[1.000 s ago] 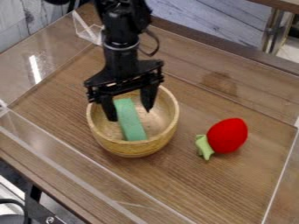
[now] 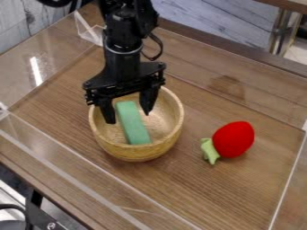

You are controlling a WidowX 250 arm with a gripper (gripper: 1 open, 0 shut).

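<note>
My black gripper [image 2: 124, 92] hangs over a light wooden bowl [image 2: 168, 126], its fingers spread open above the bowl's back part. A green rectangular block [image 2: 133, 126] lies inside the bowl, running from under the gripper toward the front, with nothing visibly held between the fingers.
A red object [image 2: 235, 139] with a green stem-like end [image 2: 210, 151] lies on the wooden table [image 2: 216, 198] right of the bowl. The table is clear at the front and back right. A pale rail runs along the top right edge.
My gripper has shifted slightly left. The green block and red object look about the same.
</note>
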